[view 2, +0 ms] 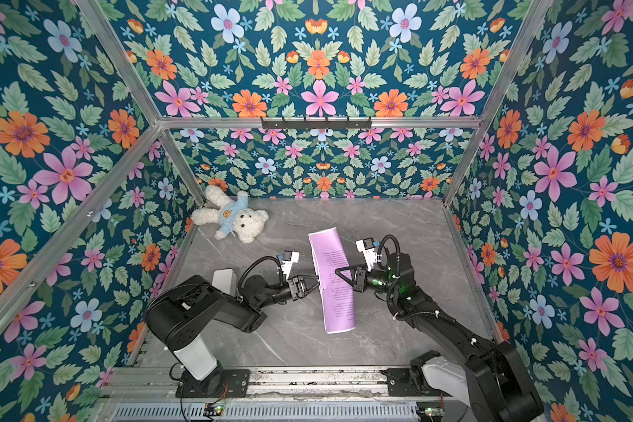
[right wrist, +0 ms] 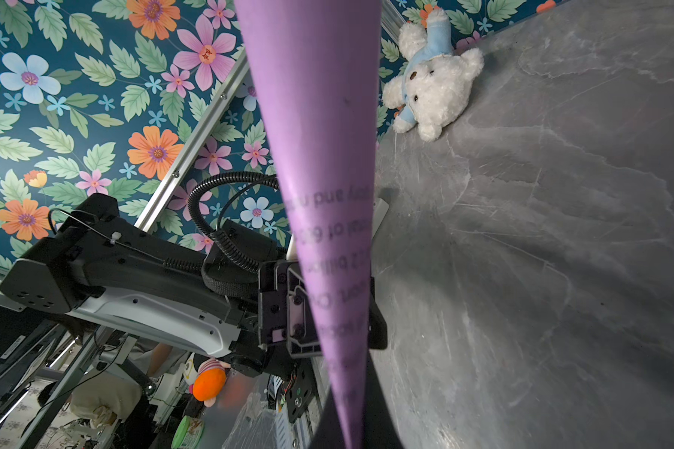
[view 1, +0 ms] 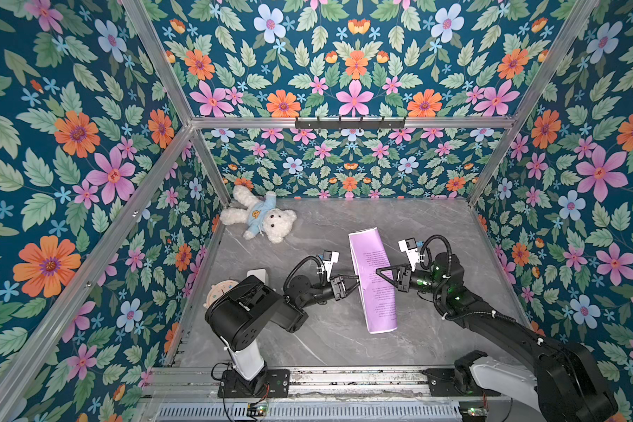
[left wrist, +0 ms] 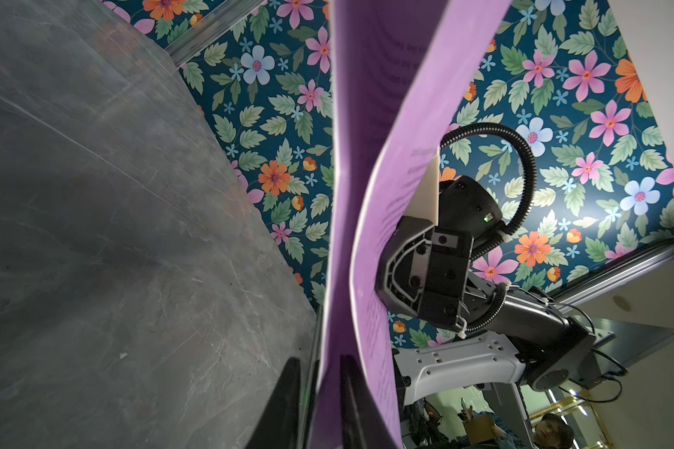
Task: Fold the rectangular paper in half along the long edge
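Observation:
The pink printed paper (view 1: 374,302) stands at mid-table in a long, narrow folded strip, running front to back, its layers curving apart in the left wrist view (left wrist: 382,187). My left gripper is at the strip's left edge, the paper between its fingers, which appear part open. My right gripper (view 2: 337,270) is shut at the paper's right side, opposite the left one; in the right wrist view the rounded side of the paper (right wrist: 314,149) runs down between its fingertips.
A white teddy bear (view 1: 277,223) lies at the back left. A white block (view 2: 223,280) lies behind the left arm. The back right of the table (view 1: 436,225) is clear.

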